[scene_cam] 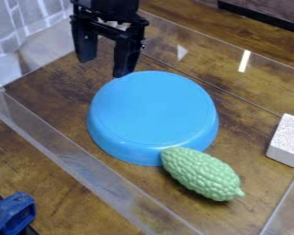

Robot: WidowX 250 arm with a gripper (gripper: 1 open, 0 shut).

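Observation:
My black gripper (pixel 106 48) hangs at the top left, above the wooden floor, behind and left of an upturned-looking blue round dish (pixel 151 116). Its fingers are open. A green bumpy vegetable toy (pixel 201 173), like a bitter melon, lies at the dish's front right edge, touching it.
A white block (pixel 286 139) sits at the right. A blue object (pixel 7 216) lies at the lower left, beyond a clear wall. Bare wood (pixel 223 92) is free behind and right of the dish.

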